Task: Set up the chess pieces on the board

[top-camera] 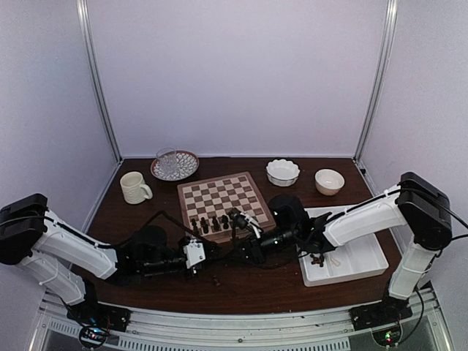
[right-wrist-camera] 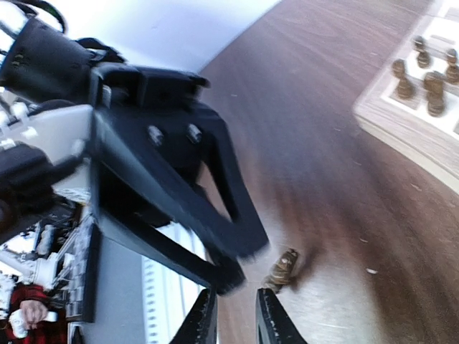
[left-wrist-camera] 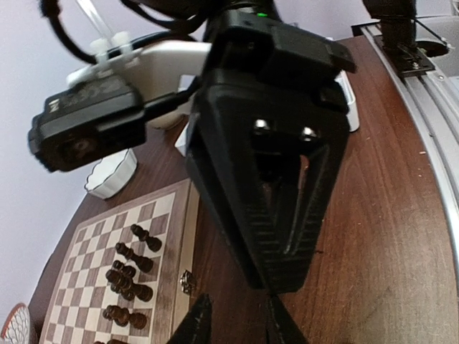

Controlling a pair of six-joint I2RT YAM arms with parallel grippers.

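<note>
The chessboard (top-camera: 225,194) holds several dark pieces along its near-left part, also upright in the right wrist view (right-wrist-camera: 434,93). A loose piece (right-wrist-camera: 282,272) lies on the bare table beside the board. My left gripper and right gripper face each other low in front of the board; in each wrist view the other gripper looms large. Each shows its own fingertips at the lower edge, apart, with nothing visible between them. A small metal clasp (left-wrist-camera: 186,282) shows on the board's side in the left wrist view.
A white tray (top-camera: 344,270) with a few pieces sits at right, partly under the right arm. A mug (top-camera: 134,187), patterned plate (top-camera: 183,168) with a glass, and two bowls (top-camera: 282,172) (top-camera: 329,182) stand behind. Bare table lies left of the board.
</note>
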